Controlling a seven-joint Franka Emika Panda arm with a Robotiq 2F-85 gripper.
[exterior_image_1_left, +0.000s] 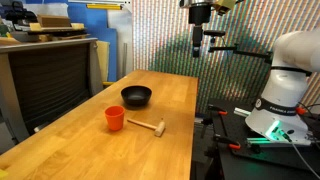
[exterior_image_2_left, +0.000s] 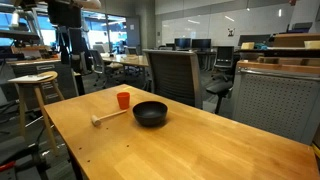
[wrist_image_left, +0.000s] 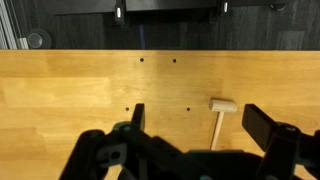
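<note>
My gripper stands open high above the wooden table (wrist_image_left: 90, 85), its two dark fingers wide apart in the wrist view with nothing between them. In exterior view 1 the gripper (exterior_image_1_left: 196, 54) hangs near the arm's side of the table. A light wooden mallet (exterior_image_1_left: 159, 129) lies on the tabletop; its head (wrist_image_left: 223, 105) and part of its handle show beside the right finger in the wrist view. Beside the mallet stands an orange cup (exterior_image_1_left: 115, 119). A black bowl (exterior_image_1_left: 136, 96) sits farther along, also visible in exterior view 2 as a dark round bowl (exterior_image_2_left: 150, 114).
A grey office chair (exterior_image_2_left: 176, 76) stands against the table's far side. Much of the tabletop (exterior_image_2_left: 215, 145) beyond the bowl is bare. A stool (exterior_image_2_left: 36, 80) stands on the floor near the arm.
</note>
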